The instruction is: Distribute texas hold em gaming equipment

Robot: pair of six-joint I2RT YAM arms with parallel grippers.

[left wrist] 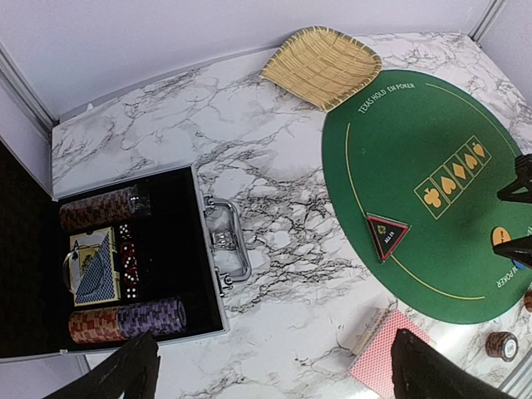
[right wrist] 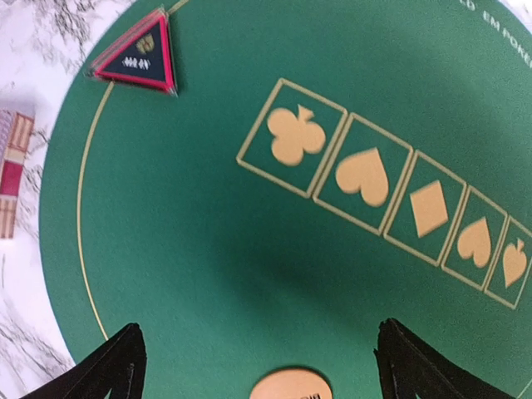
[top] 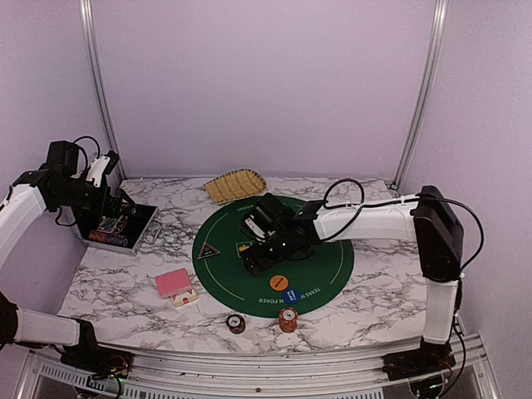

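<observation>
A green poker mat (top: pixel 320 274) covers the middle of the marble table. The triangular ALL IN marker (left wrist: pixel 386 236) lies near the mat's left edge, and an orange disc (top: pixel 278 283) and a blue disc (top: pixel 291 296) rest near its front. Above the mat my right gripper stands open, nothing between its fingers. Over the open black case (left wrist: pixel 179 249) at the left, my left gripper is also open and empty. Inside the case are chip rolls (left wrist: pixel 129 320), a card deck (left wrist: pixel 94 266) and red dice (left wrist: pixel 128 262).
Two chip stacks, one dark (top: pixel 236 323) and one red (top: pixel 288 320), stand at the table's front. Red-backed cards (top: pixel 173 283) lie front-left, beside a pale box (top: pixel 185 298). A woven tray (top: pixel 235 186) sits at the back. The table's right side is clear.
</observation>
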